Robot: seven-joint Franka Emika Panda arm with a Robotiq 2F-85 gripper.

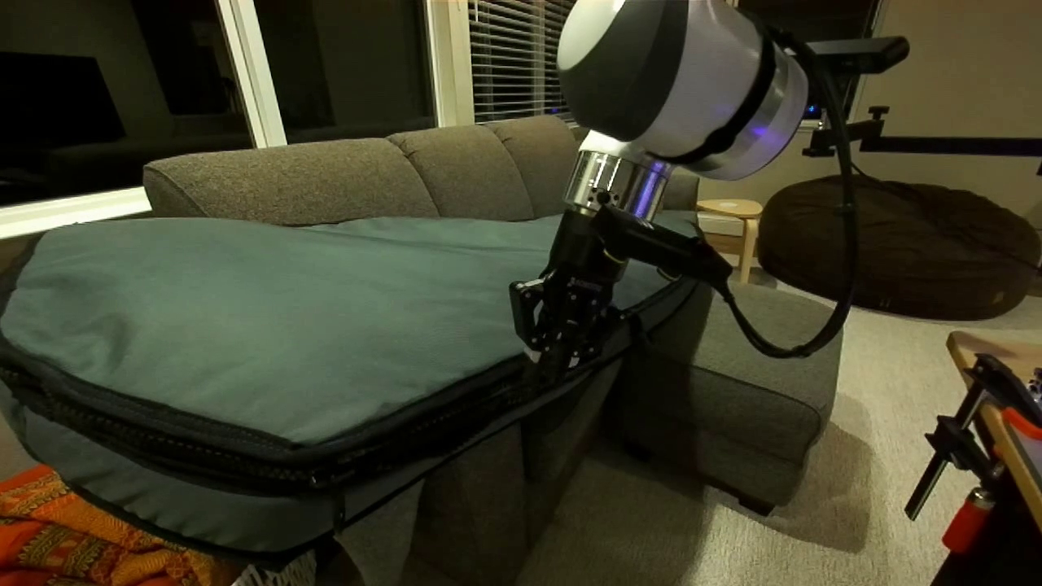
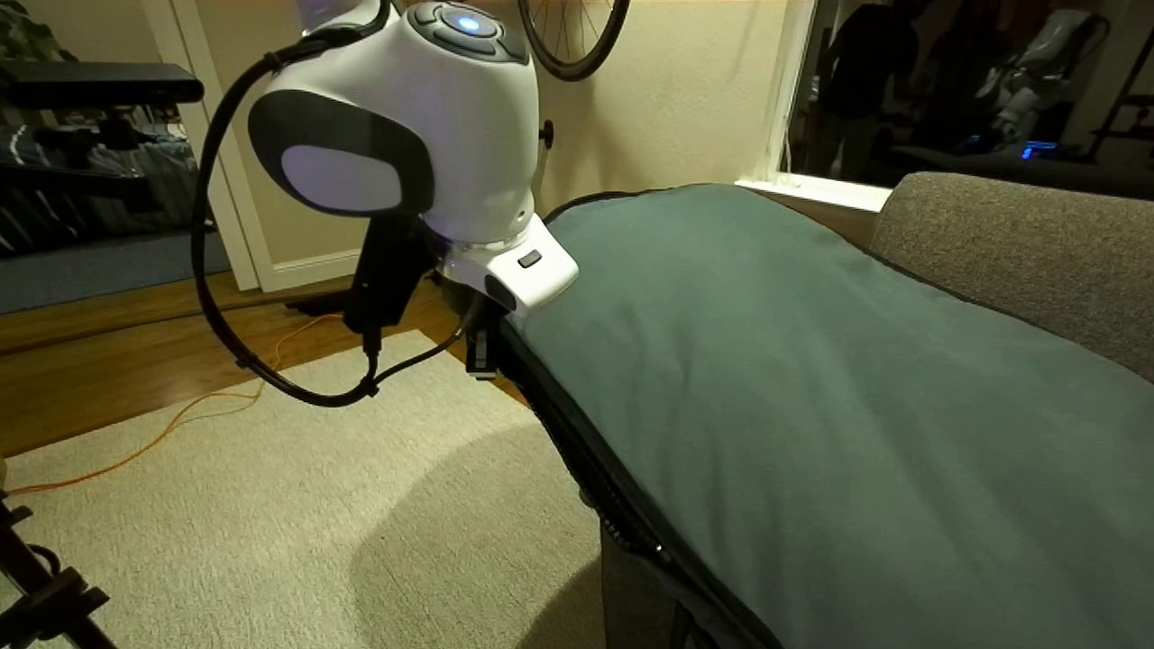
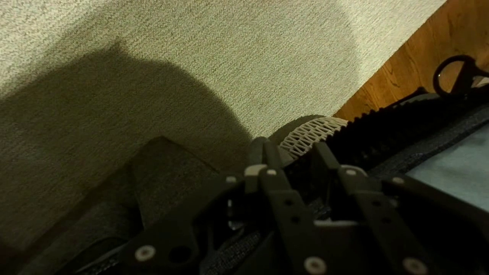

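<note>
A large green padded bag (image 1: 264,312) lies on the sofa, with a black zipper band (image 1: 420,430) running along its near side. A small shiny piece, perhaps the zipper slider (image 2: 660,550), shows on that band. My gripper (image 1: 553,363) points down at the band, toward the bag's right end. In the wrist view the gripper is open, its two fingers apart, with dark zipper fabric below and between them. Zipper teeth (image 3: 362,123) show to the right of the fingers. Whether the fingers touch the fabric cannot be made out.
The grey sofa's back stands behind the bag, its ottoman section (image 1: 752,361) to the right. Pale carpet (image 2: 270,519) is free in front. A table with a clamp (image 1: 962,439) is at the far right. A black looped object (image 3: 454,75) lies beyond the bag edge.
</note>
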